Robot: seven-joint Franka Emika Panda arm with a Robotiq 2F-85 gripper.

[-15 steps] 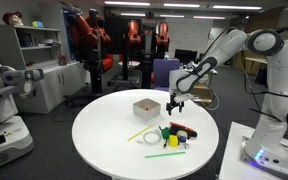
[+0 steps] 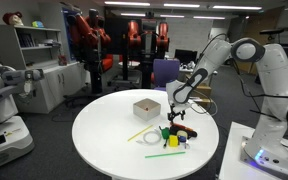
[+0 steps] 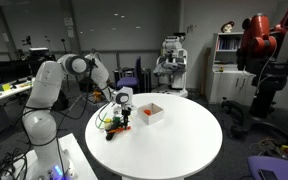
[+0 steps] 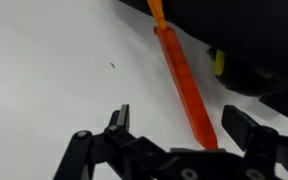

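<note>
My gripper is open, its two dark fingers set wide apart at the bottom of the wrist view. Between and beyond them lies a long orange-red object (image 4: 189, 88) on the white table, its near end close to the gripper. A thin orange tip continues from its far end. In exterior view 1 the gripper (image 2: 175, 116) hangs low over the table near a cluster of small things. Whether the fingers touch the orange-red object cannot be told.
Beside it lies a black object (image 4: 254, 30) with a yellow part. Green and yellow items (image 2: 172, 141) crowd nearby. An open box (image 2: 147, 107) stands farther back on the round white table (image 2: 104, 140), whose left side is clear.
In exterior view 1 the arm has come lower, bringing the gripper down toward the cluster of objects. The objects on the table look unmoved.
</note>
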